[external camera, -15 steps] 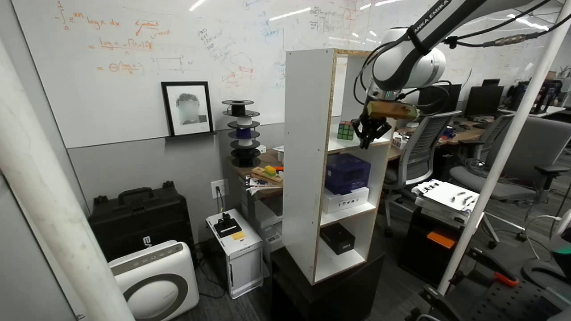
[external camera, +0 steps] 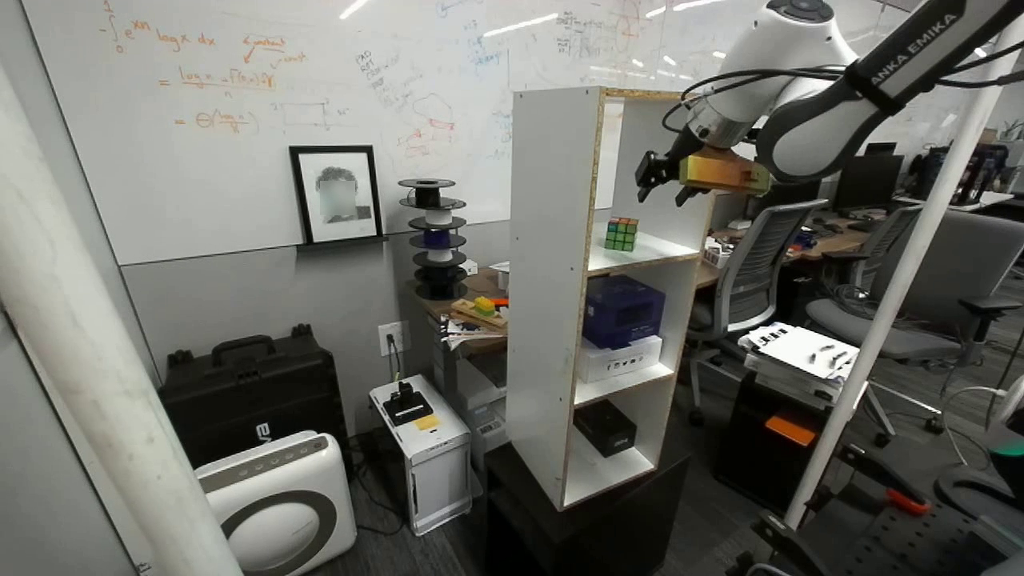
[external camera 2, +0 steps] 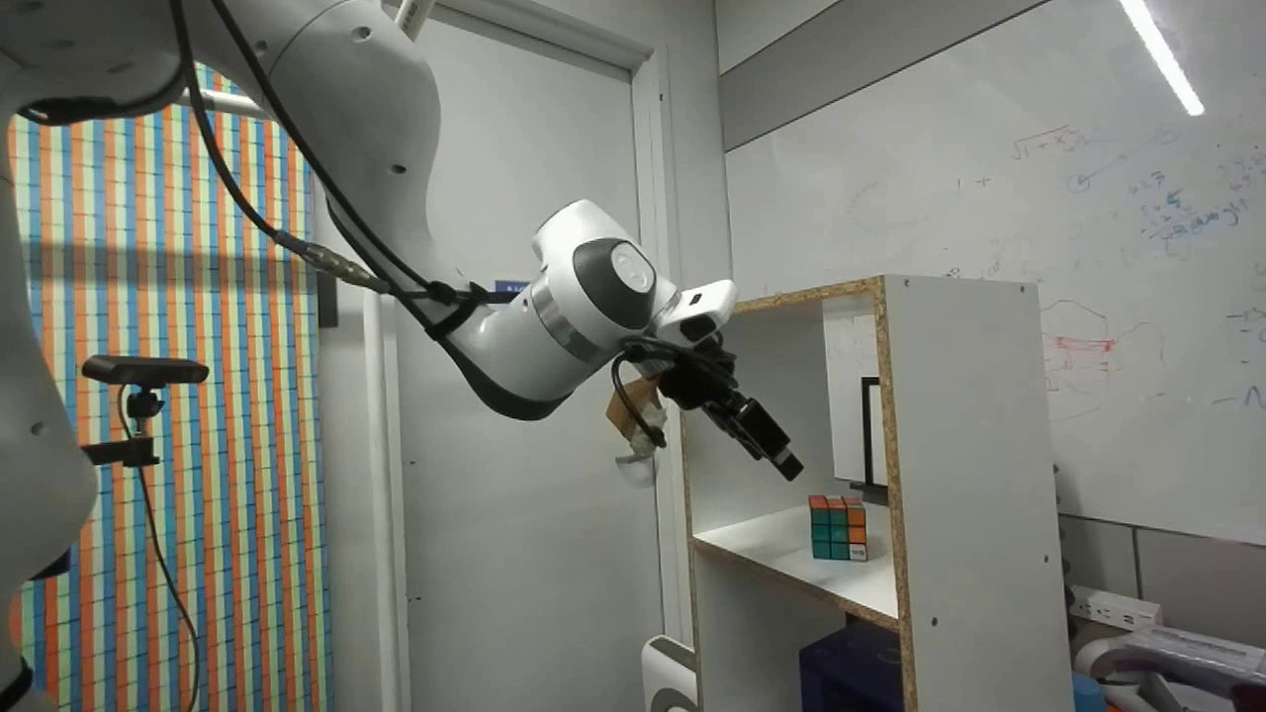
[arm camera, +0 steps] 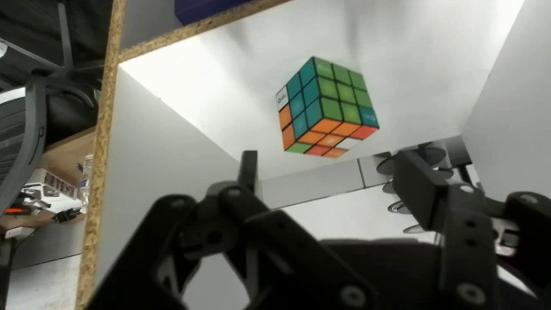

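Observation:
A Rubik's cube (external camera: 621,234) rests on the upper shelf of the white bookcase, and it also shows in exterior view 2 as a cube (external camera 2: 839,528) near the inner side wall. My gripper (external camera: 664,188) hangs above the level of that shelf, at the bookcase's open front and apart from the cube. From the wrist, the cube (arm camera: 330,108) lies beyond the fingertips, its green, teal and orange-patterned faces in sight. The two black fingers (arm camera: 421,188) stand well apart with nothing between them, so the gripper is open.
Particle-board edges frame the bookcase (external camera: 552,288), whose side walls and top close in the upper compartment. Below the cube's shelf sit a dark blue box (external camera: 624,309) on a white box (external camera: 619,359), and lower a black box (external camera: 605,426). Around the cube the shelf is bare.
The gripper has risen from in front of the shelf and its fingers now point toward the bookcase rather than down. The cube has stayed in place.

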